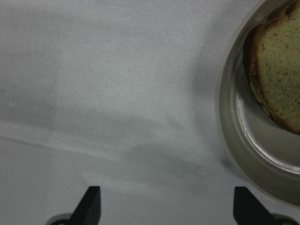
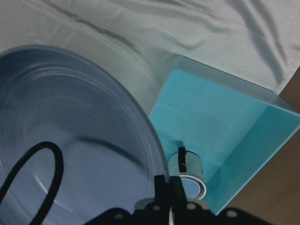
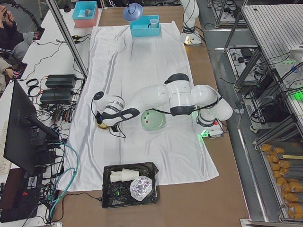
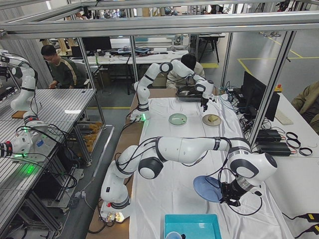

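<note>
A slice of bread (image 1: pixel 276 70) lies on a metal-looking plate (image 1: pixel 234 140) beside my open left gripper, which has only white cloth between its fingertips. My right gripper is shut on the rim of a blue plate (image 2: pixel 75 112), holding it raised next to a turquoise bin (image 2: pixel 211 112). A white mug (image 2: pixel 185 164) with a dark handle lies in that bin. A green plate (image 4: pixel 178 118) rests on the cloth near the left arm.
A black tray (image 3: pixel 118 198) with cups and a foil-covered item stands at one end of the cloth. A monitor (image 3: pixel 19 132), cables and electronics line the side table. The middle of the cloth is largely clear.
</note>
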